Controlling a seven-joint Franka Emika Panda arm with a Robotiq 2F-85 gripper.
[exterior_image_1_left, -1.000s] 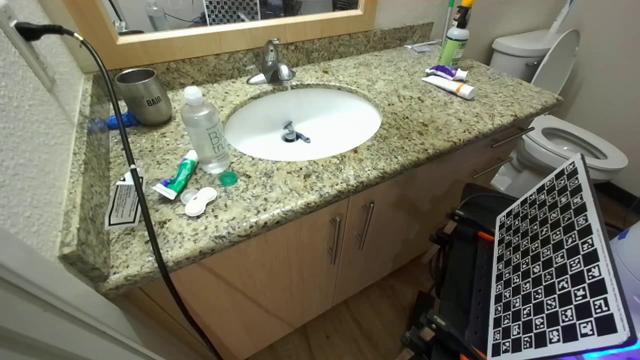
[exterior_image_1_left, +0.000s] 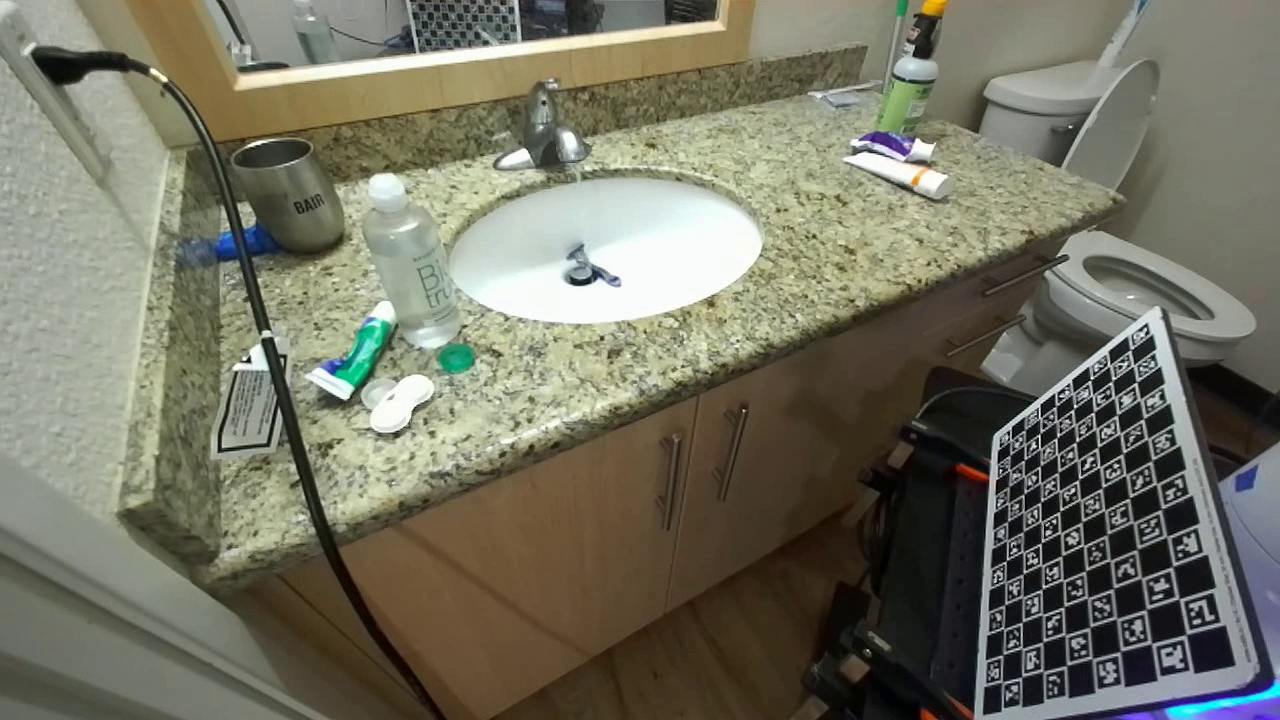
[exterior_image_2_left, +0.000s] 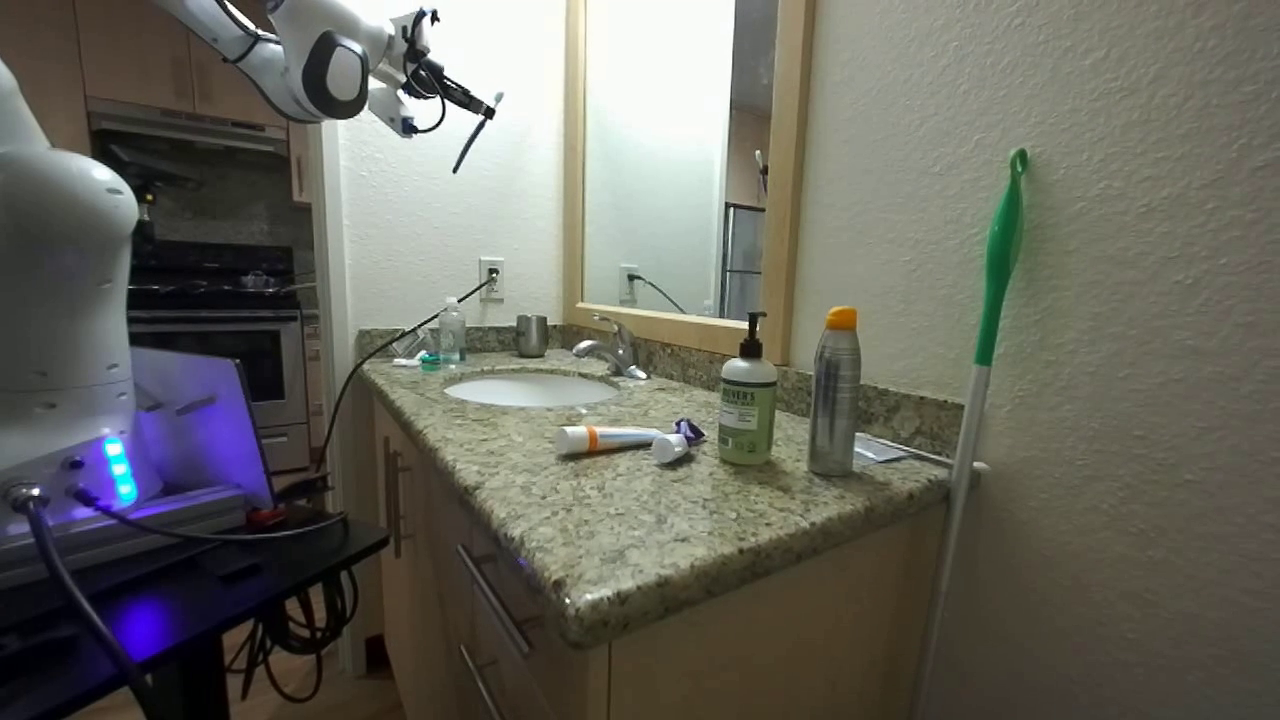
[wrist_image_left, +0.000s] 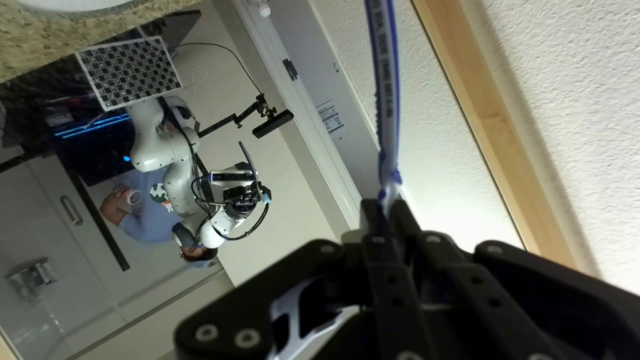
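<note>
In exterior view 2 my gripper (exterior_image_2_left: 487, 112) is raised high above the far end of the counter, near the mirror. It is shut on a slim toothbrush (exterior_image_2_left: 468, 148), which slants down and to the left from the fingers. The wrist view shows the clear-and-blue toothbrush (wrist_image_left: 387, 90) up close, printing along its handle, its lower part pinched between the black tips of the gripper. Its upper end runs out of that picture. Neither gripper nor toothbrush shows in exterior view 1.
A steel cup (exterior_image_1_left: 288, 198), a clear bottle (exterior_image_1_left: 411, 270) and a green toothpaste tube (exterior_image_1_left: 360, 350) crowd the counter's left end. Beside them is the sink (exterior_image_1_left: 672, 246) with its faucet (exterior_image_1_left: 546, 130). More tubes and a soap bottle (exterior_image_2_left: 746, 414) occupy the other end. The mirror (exterior_image_2_left: 654, 144) stands close by.
</note>
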